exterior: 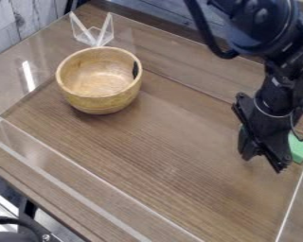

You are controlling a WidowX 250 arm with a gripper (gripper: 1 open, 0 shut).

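Note:
My black gripper (253, 151) hangs low over the right side of the wooden table, angled downward, shut with nothing visible between its fingers. Right behind it, a green object (297, 147) is partly hidden by the gripper.
A large wooden bowl (98, 85) sits at the upper left, with a translucent crumpled item (91, 33) behind it. The middle and lower part of the table (141, 170) are bare. A dark cable shows at the lower-left corner.

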